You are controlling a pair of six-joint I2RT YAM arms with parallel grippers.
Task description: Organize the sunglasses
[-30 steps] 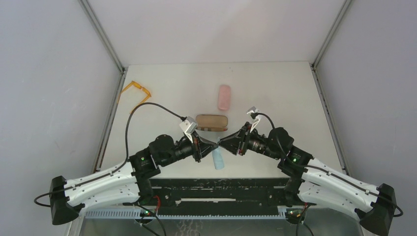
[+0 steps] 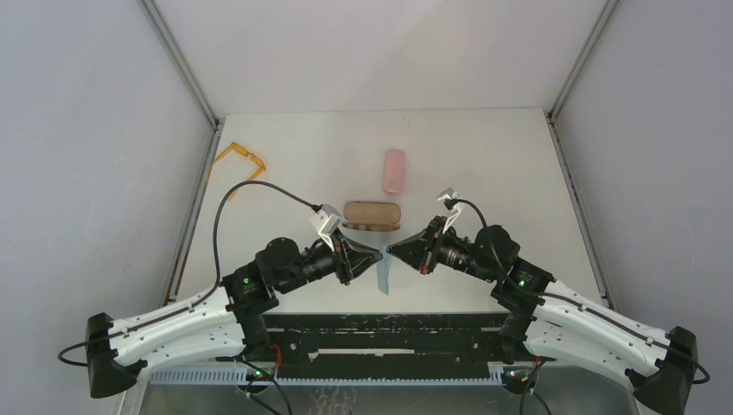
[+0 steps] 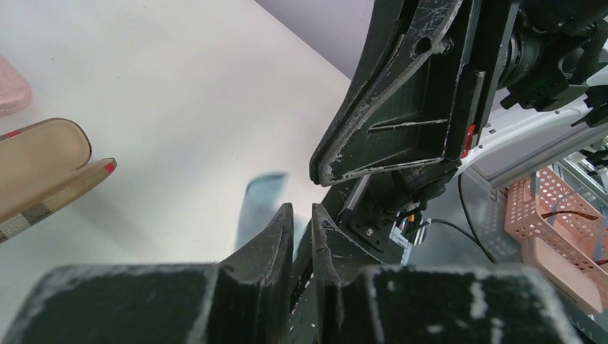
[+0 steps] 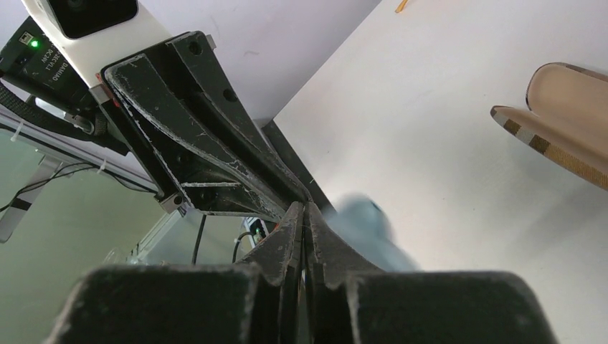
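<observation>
A light-blue cloth (image 2: 384, 271) hangs between the two grippers, blurred in both wrist views. My left gripper is shut, with the cloth at its fingertips; the exact pinch is hard to see. Just to the right, my right gripper is shut with nothing between its fingers, its tip close to the left one. An open tan case (image 2: 372, 213) with a checked rim lies just beyond the grippers. Orange sunglasses (image 2: 249, 154) rest at the far left of the table, partly behind a cable. A pink case (image 2: 394, 171) lies behind the tan case.
A pink basket (image 3: 545, 215) appears below the table in the left wrist view, with a pale pink case (image 3: 563, 274) close to it. The right side of the white table (image 2: 501, 164) is clear. Walls enclose the back and both sides.
The right gripper has shifted slightly right, and the left arm slightly left. The blue cloth has turned and looks narrower. Cases and sunglasses have not moved.
</observation>
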